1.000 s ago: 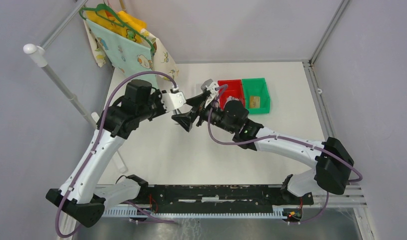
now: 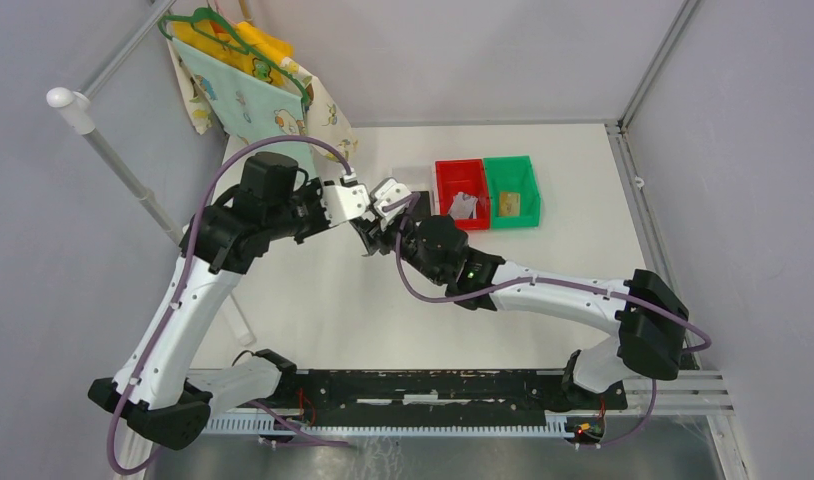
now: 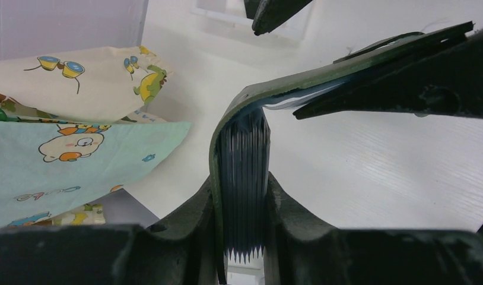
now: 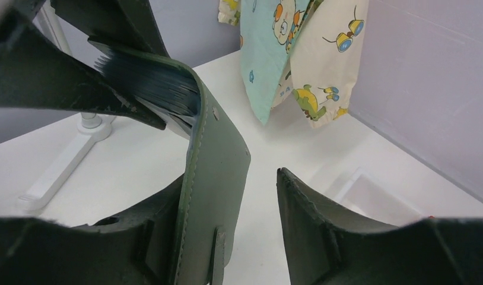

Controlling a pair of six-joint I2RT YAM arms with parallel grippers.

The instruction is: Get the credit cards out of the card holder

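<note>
A dark green card holder with fanned, pleated pockets fills the middle of the left wrist view. My left gripper is shut on its pleated body, holding it above the table. The holder's cover flap bends away and passes between the fingers of my right gripper. Those fingers stand part open: the flap lies against one, while a gap separates it from the other finger. A pale, thin strip shows under the flap; whether it is a card, I cannot tell. From above, the arms hide the holder.
Behind the grippers stand a red bin and a green bin, with a clear tray beside them. Printed cloths hang from a rack at the back left. The table's front and right are bare.
My right gripper has turned and drawn in toward the left gripper, its fingers now around the holder's flap. The left arm has stayed nearly in place.
</note>
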